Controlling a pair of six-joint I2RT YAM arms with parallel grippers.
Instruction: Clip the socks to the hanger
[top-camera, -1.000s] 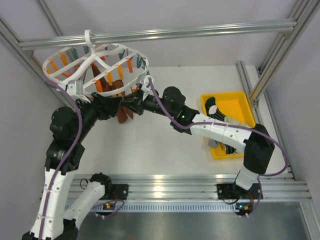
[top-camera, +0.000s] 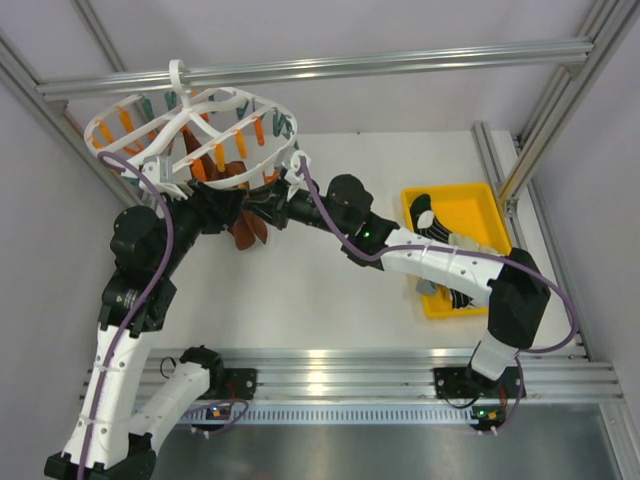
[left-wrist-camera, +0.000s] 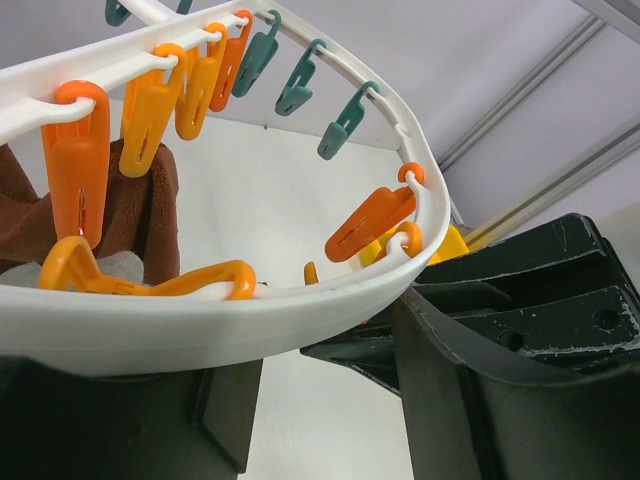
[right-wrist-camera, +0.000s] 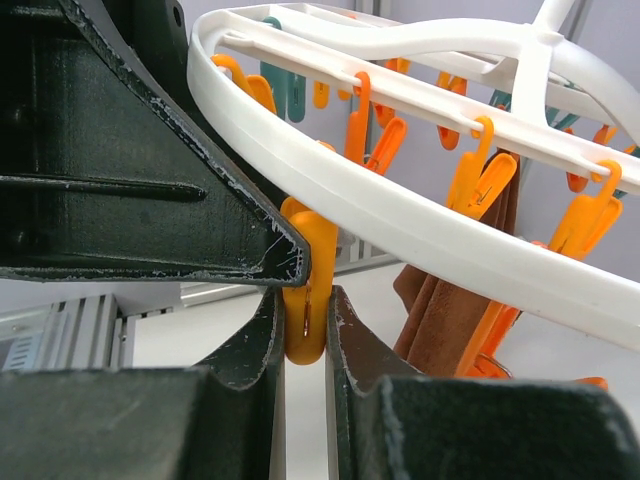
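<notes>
A round white hanger (top-camera: 190, 185) with orange and teal clips hangs from the rail. Brown socks (top-camera: 245, 232) dangle below its front side; the left wrist view shows brown cloth (left-wrist-camera: 150, 215) behind orange clips. My right gripper is shut on a yellow-orange clip (right-wrist-camera: 306, 340) under the hanger's rim; no sock shows in that clip. My left gripper is just below the rim, its fingers apart and no cloth visible between them. The two grippers nearly meet at the front of the hanger, and a left finger (right-wrist-camera: 130, 170) crosses close beside the held clip.
A yellow bin (top-camera: 470, 205) with striped and pale socks stands at the right, below the right forearm. The metal rail (top-camera: 400, 62) runs above the hanger. White table (top-camera: 330, 290) is bare between the hanger and the bin.
My left gripper and forearm have shifted slightly to the right, toward the right gripper. The brown socks sway a little below the hanger. My right arm has stayed in place.
</notes>
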